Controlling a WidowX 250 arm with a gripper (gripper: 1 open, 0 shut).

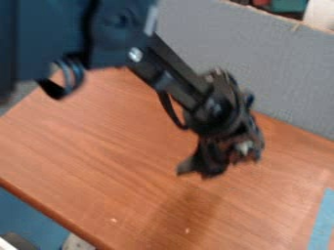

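Observation:
My gripper [209, 161] hangs over the right half of the wooden table, at the end of the black arm that reaches in from the upper left. It is dark and motion-blurred, and it looks shut, with no object visible between its fingers. Its fingertips point down toward the bare tabletop.
A grey padded panel [245, 54] runs along the back of the table. A light blue strip [319, 220] lies at the right edge. The table's front-left edge drops to a blue area [26, 220]. Most of the tabletop is clear.

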